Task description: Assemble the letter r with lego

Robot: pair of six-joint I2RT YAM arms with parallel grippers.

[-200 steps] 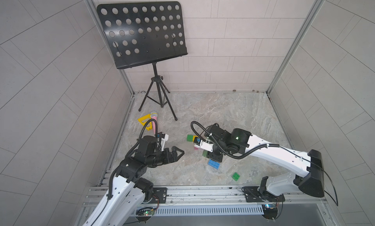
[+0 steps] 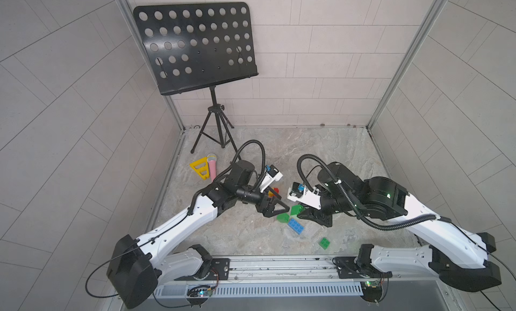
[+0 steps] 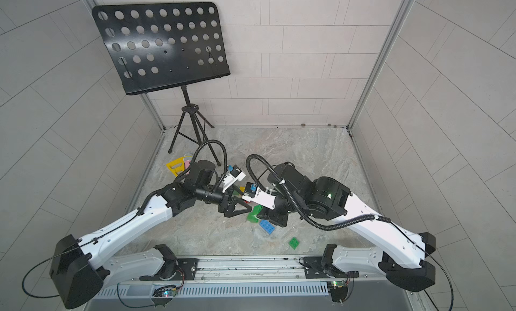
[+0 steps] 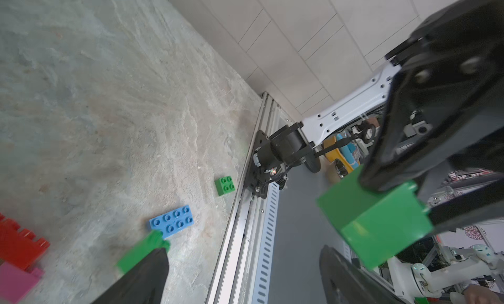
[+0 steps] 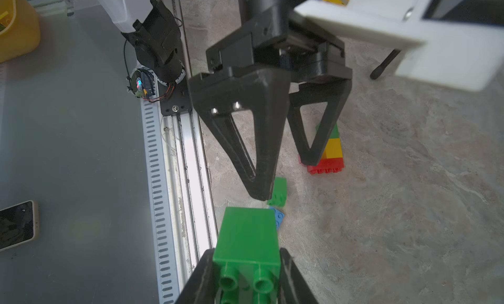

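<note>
My right gripper is shut on a green brick (image 5: 246, 235), whose studs face the camera in the right wrist view. My left gripper stands open a short way from that brick, with nothing between its fingers. In the left wrist view the held green brick (image 4: 378, 214) appears at the right, beyond the left fingers (image 4: 139, 283). On the floor lie another green brick (image 4: 141, 251), a blue brick (image 4: 170, 221) and a small green brick (image 4: 224, 185). A joined group with a red brick (image 5: 325, 166), a yellow brick (image 5: 334, 148) and green is partly hidden by the left gripper.
A black music stand (image 2: 215, 109) rises at the back left. Beside it lie a yellow frame (image 2: 200, 167) and a pink microphone-like object (image 2: 212, 165). The two arms are close together over the bricks. Floor at the back right is clear.
The left arm has swung right and forward from the left side. My right gripper has shifted slightly right, and the two grippers are now close together.
</note>
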